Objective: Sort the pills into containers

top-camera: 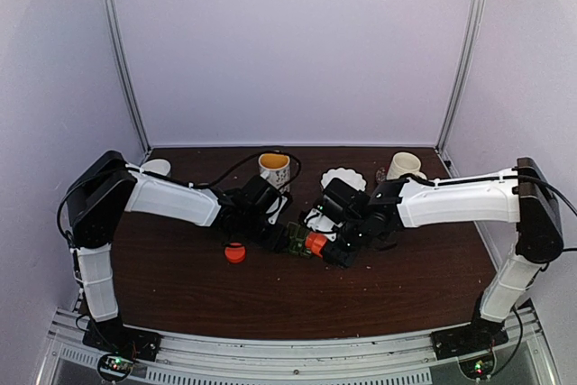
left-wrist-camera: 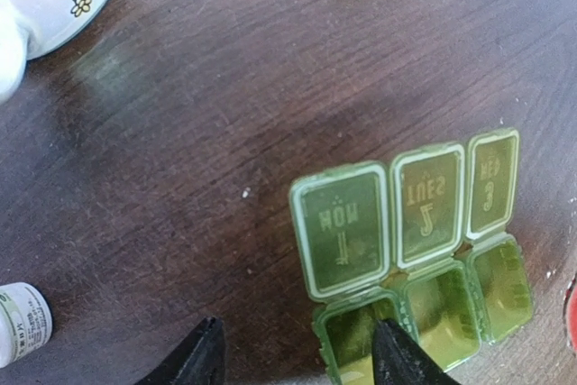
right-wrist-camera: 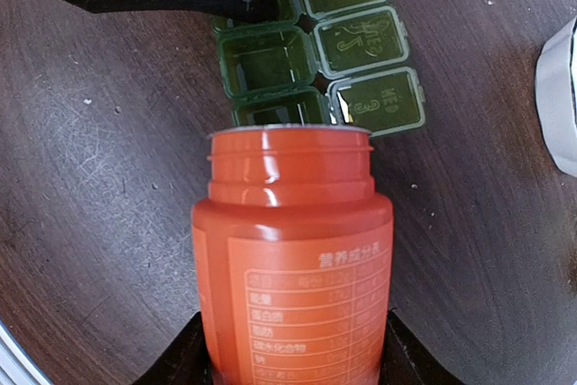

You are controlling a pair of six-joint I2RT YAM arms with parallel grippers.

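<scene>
The green pill box (left-wrist-camera: 341, 236) lies on the table, with its Mon, Tues and Wed lids folded back and its compartments uncovered. At its near left corner stands my left gripper, its fingers apart, one of them over the Mon compartment. My right gripper is shut on the red bottle (right-wrist-camera: 293, 277). The bottle's uncapped mouth points at the box and covers part of the Wed compartment in the right wrist view. No pills show in the visible compartments; the bottle's inside is hidden. A red cap (top-camera: 235, 253) lies by the left gripper.
A patterned mug (top-camera: 274, 170), a white fluted bowl (top-camera: 343, 178) and a white cup (top-camera: 405, 165) stand along the back. A white bottle (left-wrist-camera: 22, 324) is left of the left gripper. The front of the table is clear.
</scene>
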